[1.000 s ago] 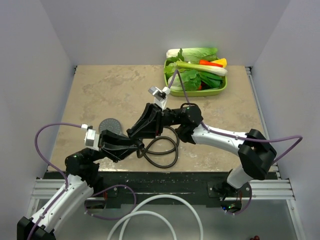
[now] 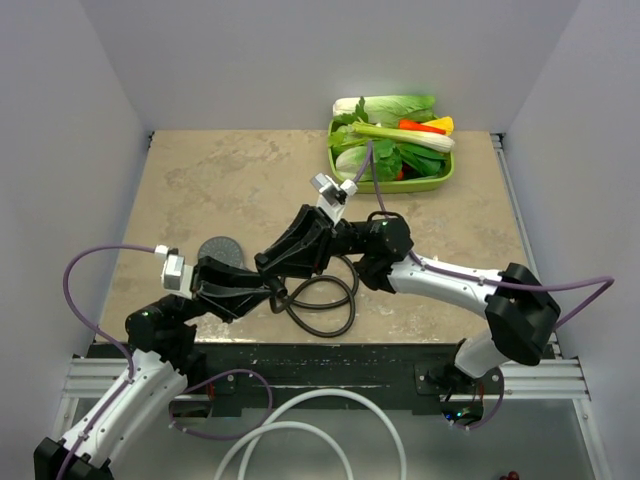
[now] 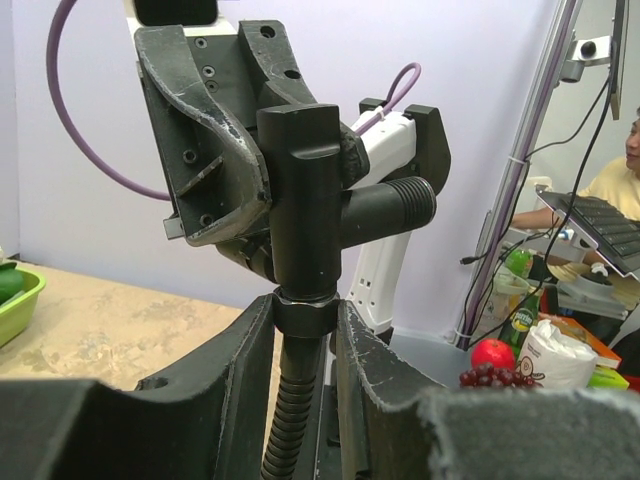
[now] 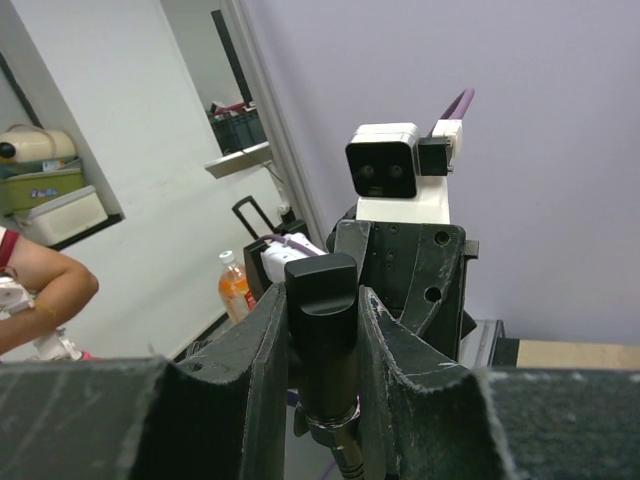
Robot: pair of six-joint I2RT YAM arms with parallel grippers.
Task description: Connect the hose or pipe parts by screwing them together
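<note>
A black hose fitting with a threaded side branch (image 3: 387,212) stands upright between the two grippers, meeting near the top view's middle. My left gripper is shut on the collar where the ribbed hose (image 3: 292,420) joins it from below. My right gripper has its fingers around the fitting's dark top piece; whether they press on it is unclear. The rest of the dark hose (image 2: 340,328) lies in loops on the beige counter beneath the grippers.
A green basket of vegetables (image 2: 440,178) stands at the back right. A grey round disc (image 2: 220,250) lies left of centre. The counter's back left is clear. Pale hose loops (image 2: 390,430) hang at the front.
My right arm and gripper have shifted slightly to the right in the top view over the last second. The left arm has barely moved.
</note>
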